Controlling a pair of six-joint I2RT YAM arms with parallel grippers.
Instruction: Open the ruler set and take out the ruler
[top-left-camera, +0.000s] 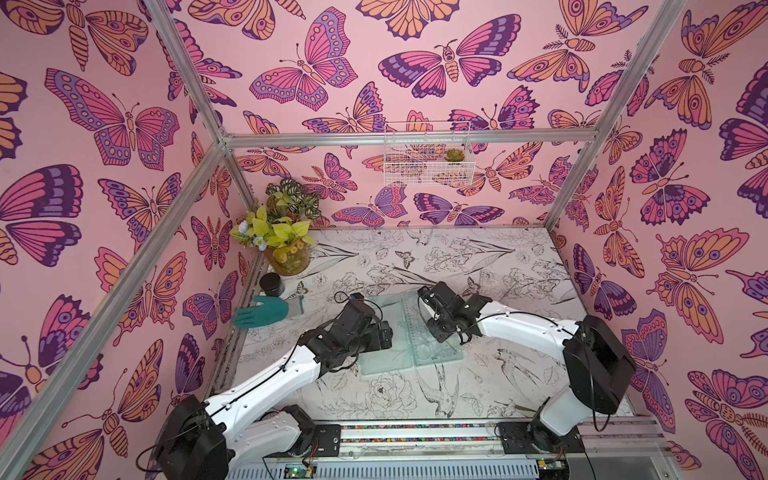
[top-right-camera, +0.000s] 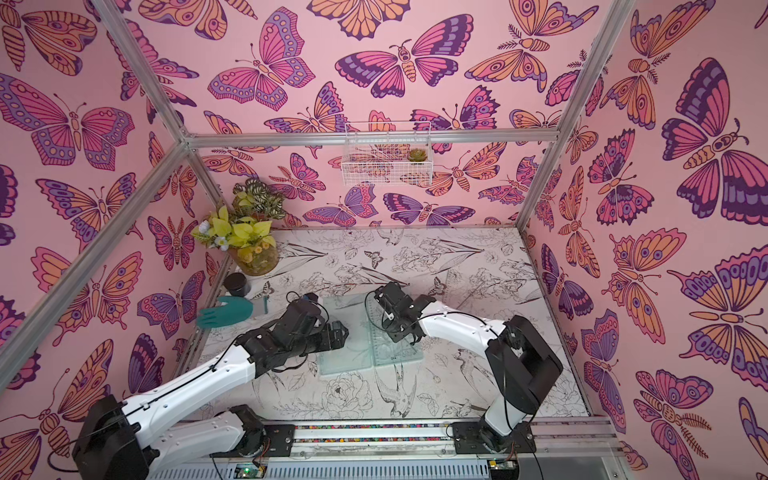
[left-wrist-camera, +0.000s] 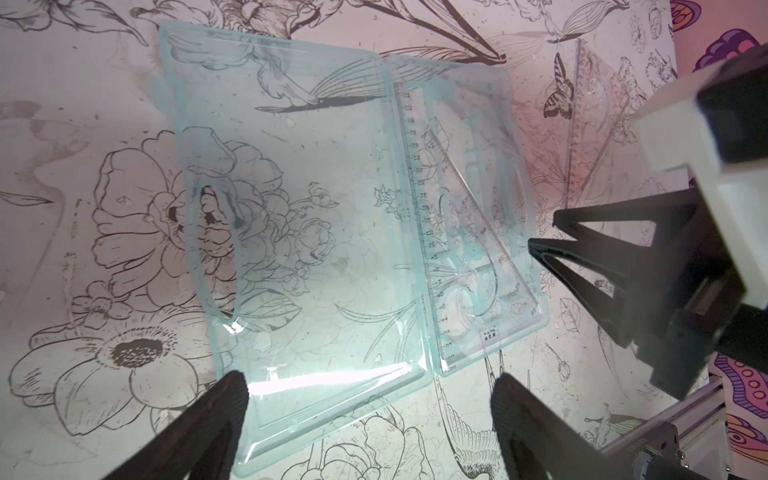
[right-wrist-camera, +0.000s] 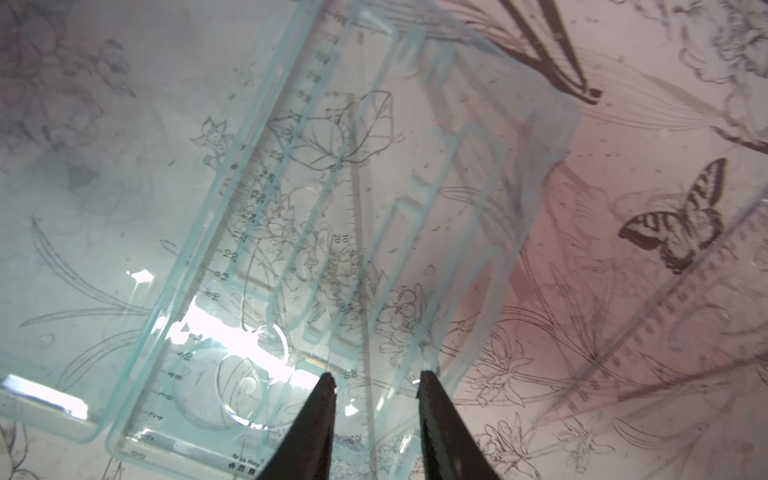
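The clear teal ruler case lies opened flat, its empty half (left-wrist-camera: 312, 200) on the left and the half with rulers (right-wrist-camera: 240, 384) on the right. A transparent triangle (left-wrist-camera: 592, 120) lies on the table beside the case, to its right. My right gripper hangs over the ruler half, fingers parted, nothing visibly held; clear pieces show beneath it. My left gripper is open above the empty half, with nothing between its fingers.
A plant (top-left-camera: 284, 248), a dark cup (top-left-camera: 271, 284) and a teal glove (top-left-camera: 260, 312) stand or lie at the left. The back and front right of the table (top-left-camera: 520, 272) are clear.
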